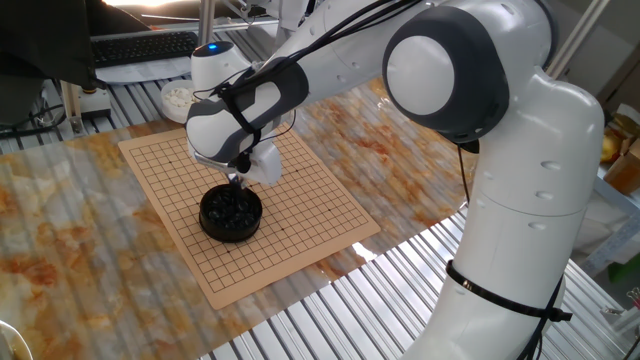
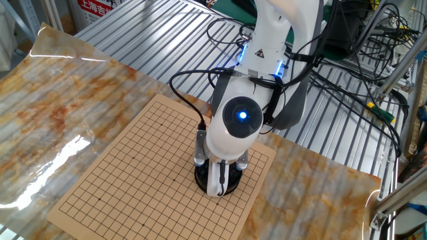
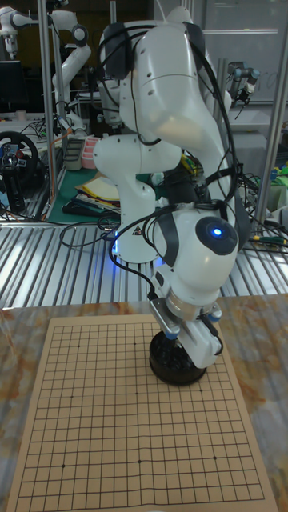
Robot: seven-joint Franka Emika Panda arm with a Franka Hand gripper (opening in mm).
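A round black bowl (image 1: 231,222) filled with black stones stands on the wooden grid board (image 1: 320,215). My gripper (image 1: 236,182) points down at the bowl's far rim in the first exterior view. In the second exterior view the hand covers much of the bowl (image 2: 235,185), and only its dark edge shows around it. The third exterior view has the bowl (image 3: 170,367) partly behind the hand, near the board's robot-side edge. The fingertips are small and dark against the stones, so how far the gripper is open and anything between the fingers are hidden.
A white bowl of white stones (image 1: 178,100) stands off the board, near the keyboard (image 1: 145,48). Most of the board (image 3: 94,418) is bare. The marbled table cover (image 1: 70,230) is clear around it.
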